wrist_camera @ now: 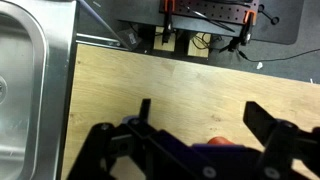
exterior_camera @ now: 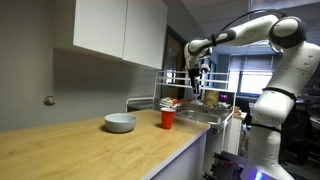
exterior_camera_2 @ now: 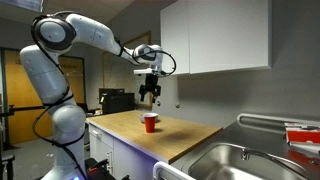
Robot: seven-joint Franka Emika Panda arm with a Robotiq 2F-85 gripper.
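Note:
My gripper (exterior_camera: 196,89) hangs high above the counter, pointing down. It stands open in the wrist view, its dark fingers (wrist_camera: 137,112) wide apart and mostly bare wood between them. A red cup (exterior_camera: 167,119) is upright on the counter, below the gripper and apart from it. Only a bit of red (wrist_camera: 220,141) shows in the wrist view, mostly covered by the gripper. Near the cup sits a grey-white bowl (exterior_camera: 120,123); the second exterior view has it partly behind the cup (exterior_camera_2: 150,124).
A metal sink (exterior_camera_2: 238,162) is set beside the wooden counter (exterior_camera: 75,145); its edge runs along the left of the wrist view. White cabinets (exterior_camera_2: 215,38) hang over the counter. Much of the wooden top is clear.

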